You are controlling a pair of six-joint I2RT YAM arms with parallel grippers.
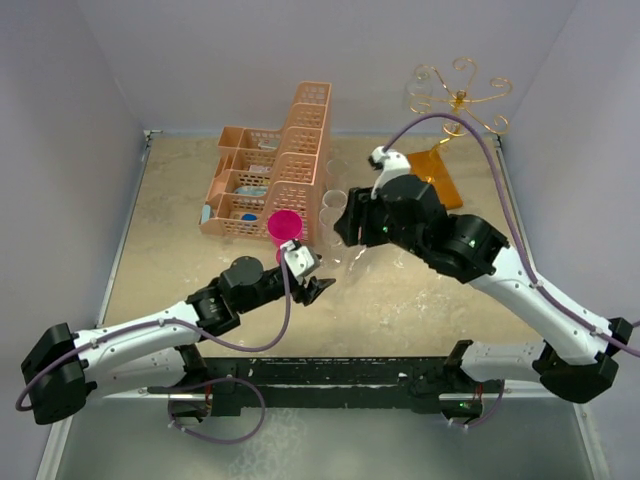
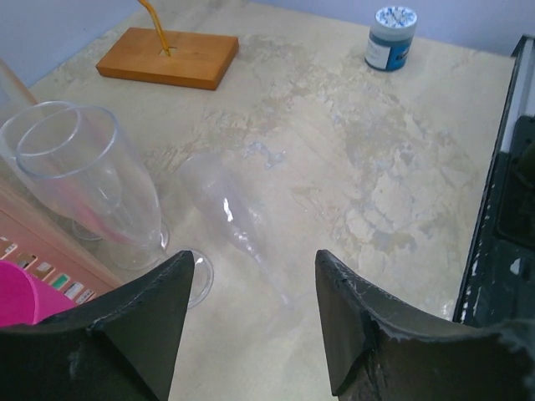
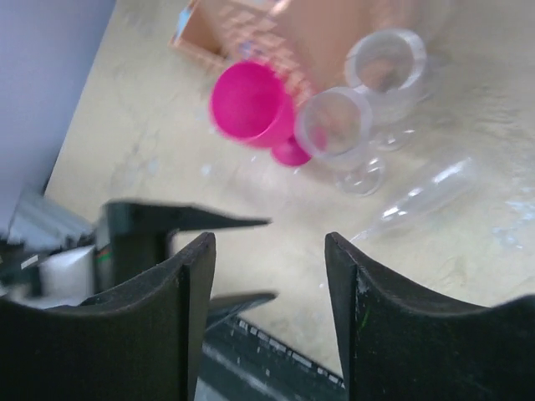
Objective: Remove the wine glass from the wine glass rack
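A gold wine glass rack (image 1: 460,100) on a wooden base (image 1: 430,180) stands at the back right, with a clear glass on its left. Clear glasses (image 2: 92,175) stand by the pink cup (image 1: 285,226); another clear glass (image 3: 430,188) lies on its side nearby. My left gripper (image 1: 315,285) is low beside the pink cup, fingers apart, nothing seen between them. My right gripper (image 1: 355,220) is above the glasses, fingers apart, nothing seen between them.
A peach divided organizer (image 1: 300,150) stands at the back middle. A small white-and-blue jar (image 2: 389,38) is at the right. The front middle of the table is fairly clear.
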